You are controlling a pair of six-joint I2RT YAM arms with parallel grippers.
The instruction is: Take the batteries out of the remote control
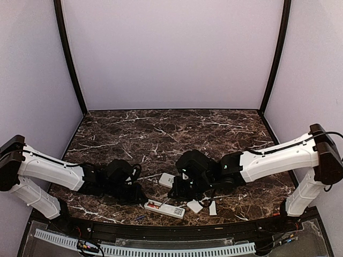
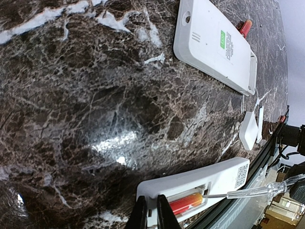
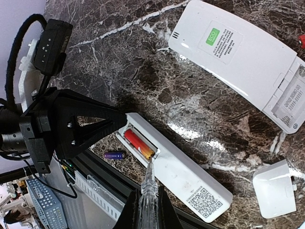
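A white remote (image 3: pixel 195 186) with an open compartment lies at the front edge, a red-orange battery (image 3: pixel 137 141) inside. My left gripper is shut on the remote's end. My right gripper is shut on a clear-handled screwdriver (image 2: pixel 248 192), its thin tip at the battery's end in the compartment. A purple battery (image 3: pixel 114 155) lies on the table beside the remote, toward the front edge.
A larger white remote (image 3: pixel 228 52) lies behind, a red battery (image 2: pixel 245 27) beyond it. A white square cover (image 3: pixel 274 188) and a narrow white piece (image 1: pixel 212 208) lie to the right. The back of the marble table (image 1: pixel 134 128) is clear.
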